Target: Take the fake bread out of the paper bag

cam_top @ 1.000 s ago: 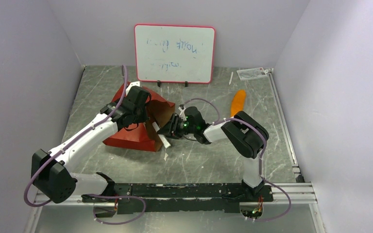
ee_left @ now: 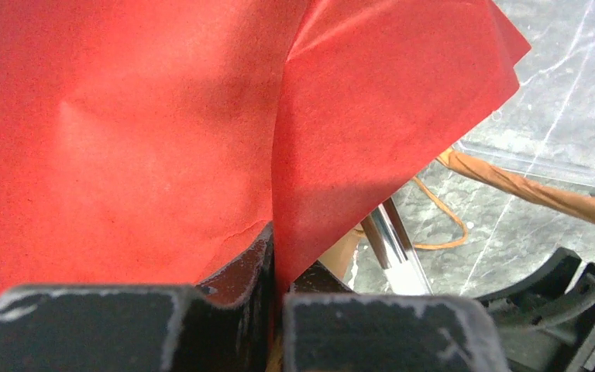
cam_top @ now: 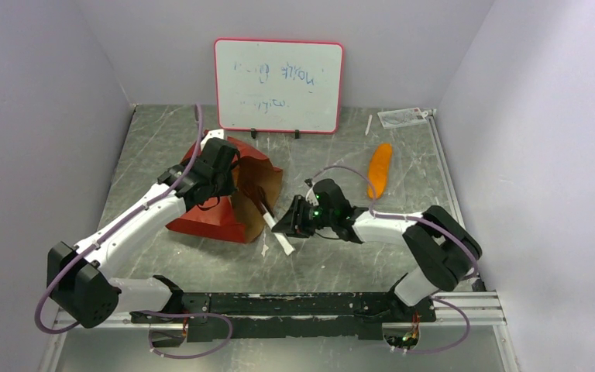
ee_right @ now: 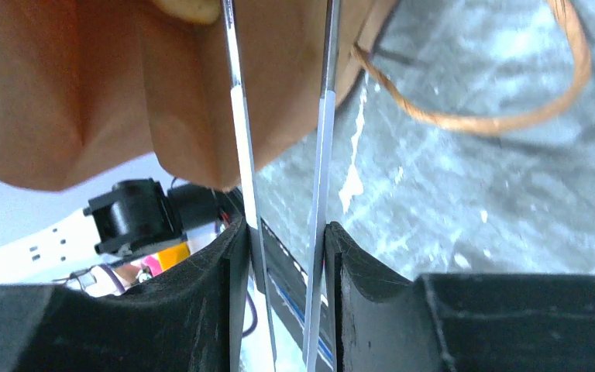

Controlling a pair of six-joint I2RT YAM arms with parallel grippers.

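A red paper bag (cam_top: 209,221) with a brown inside lies on its side, its mouth toward the right. My left gripper is shut on the bag's folded red edge. My right gripper stands open, with the two white-handled metal arms of the tongs (ee_right: 246,147) between its fingers. Each finger touches one arm. The tongs' metal ends point into the bag's mouth and are cut off by the right wrist view's top edge. A yellowish thing (ee_right: 190,8), perhaps the fake bread, shows partly inside the bag, left of the tongs.
An orange oblong object (cam_top: 380,169) lies at the right. A whiteboard (cam_top: 279,85) stands at the back. The bag's twisted brown handle (ee_right: 496,122) loops over the table beside the mouth. Table space in front of the whiteboard and at front right is clear.
The right arm has moved right and toward the front, and the tongs have come along with it, partly out of the bag. The left arm and the bag stay nearly still.
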